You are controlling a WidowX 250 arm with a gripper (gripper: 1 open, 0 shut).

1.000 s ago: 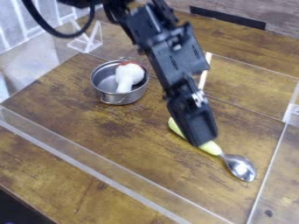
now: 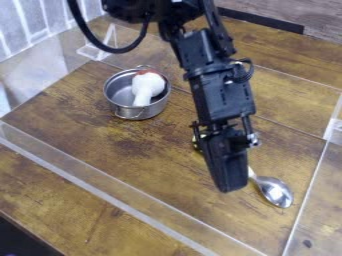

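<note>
My black gripper [image 2: 227, 170] points down over the wooden table at centre right, its fingertips hard to make out against the dark body. A spoon [image 2: 273, 192] with a silver head lies to its right, its handle mostly hidden behind the gripper. A steel pot [image 2: 123, 106] at upper left holds a white object with a red top [image 2: 147, 82].
The wooden table [image 2: 94, 180] is clear at the lower left and along the back right. A pale edge runs along the upper left. The arm fills much of the upper middle.
The arm has swung a little and drawn more upright, the gripper shifting slightly, now covering more of the spoon's pale handle. The pot and spoon have not moved.
</note>
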